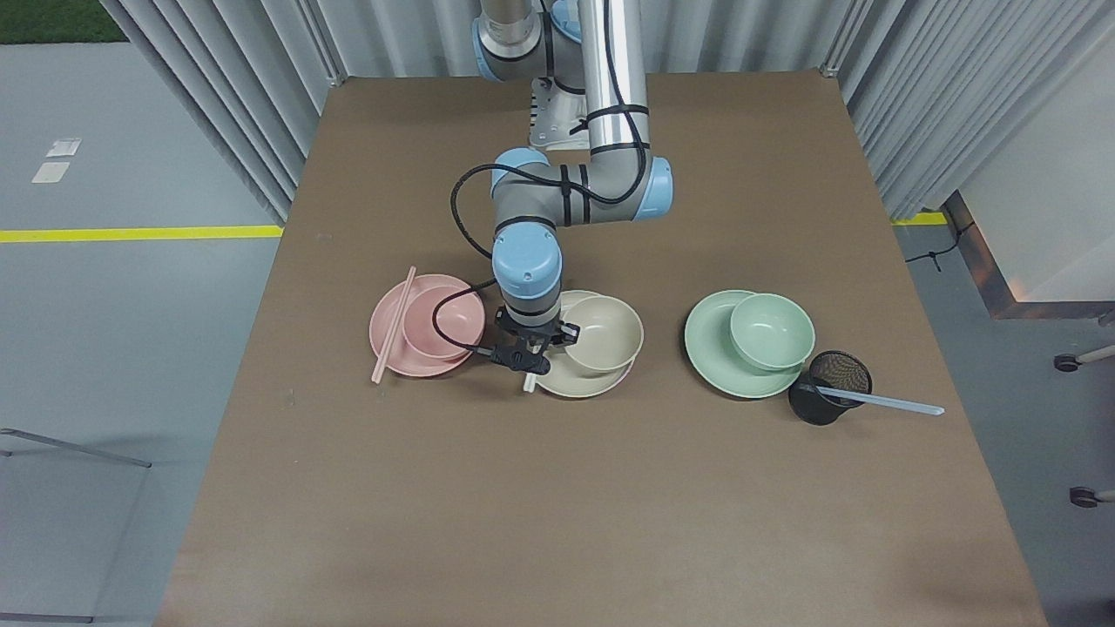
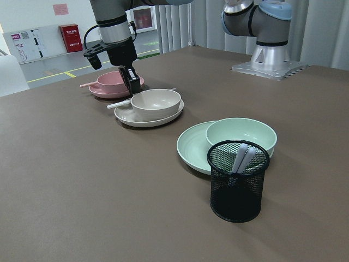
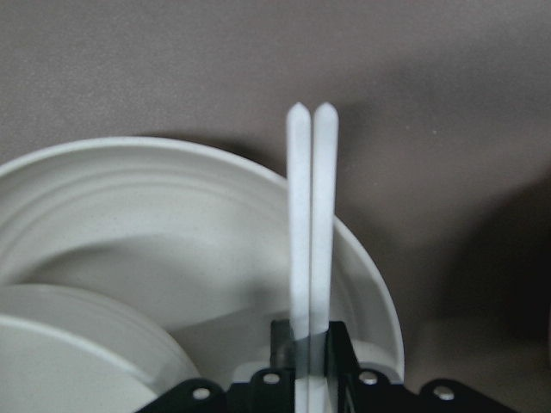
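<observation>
My gripper [image 1: 533, 350] is over the left part of the white plate [image 1: 585, 381], beside the white bowl [image 1: 604, 333]. In the wrist view its fingers are closed on a pair of white chopsticks [image 3: 311, 215], which run across the plate's rim. The white bowl [image 3: 69, 370] sits on the plate, left of the chopsticks in that view. In the left view the gripper [image 2: 132, 87] points down just behind the white bowl [image 2: 158, 106].
A pink plate and bowl [image 1: 439, 340] with pink chopsticks [image 1: 392, 329] lie left. Right are a green plate [image 1: 716, 345], green bowl [image 1: 771, 329] and black mesh holder [image 1: 821, 413] with light sticks [image 1: 883, 401]. The table's front half [image 1: 596, 502] is clear.
</observation>
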